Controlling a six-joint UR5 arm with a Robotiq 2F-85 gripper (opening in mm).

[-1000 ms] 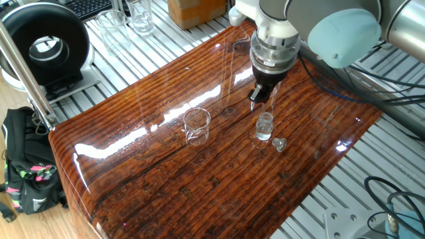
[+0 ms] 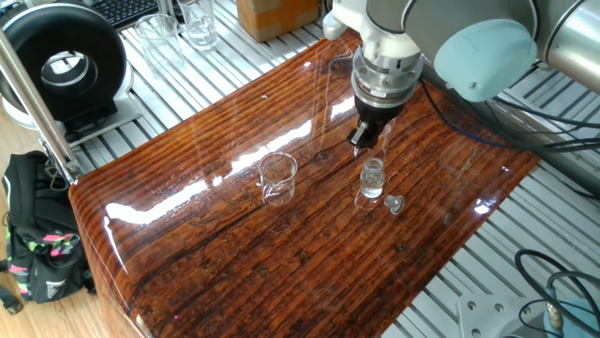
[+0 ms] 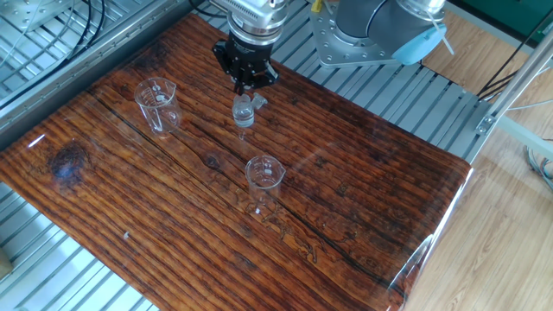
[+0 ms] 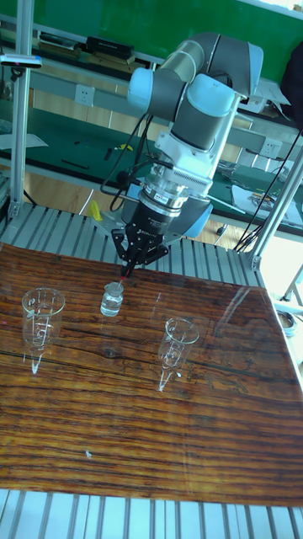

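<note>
A small clear glass bottle (image 2: 372, 178) with clear liquid stands upright on the glossy wooden table. Beside it on the wood lies a glass stopper (image 2: 395, 203), apart from the bottle. My gripper (image 3: 240, 86) points down just above and behind the bottle (image 3: 243, 112); in exterior view 3 the gripper (image 4: 126, 271) comes close to the bottle's mouth, contact unclear. Its dark fingers draw near each other at the tips, but whether a gap or something thin is between them does not show. An empty-looking beaker (image 2: 277, 178) stands apart from the bottle.
Exterior view 2 shows a second beaker (image 3: 158, 105) on the table, on the bottle's other side from the first beaker (image 3: 264, 175). More glassware (image 2: 159, 42) and a cardboard box (image 2: 277, 17) stand off the table. Much of the wooden surface (image 3: 346, 164) is clear.
My gripper has shifted very slightly down and to the left in exterior view 1 since a second ago. Bottle, stopper and beaker have stayed put.
</note>
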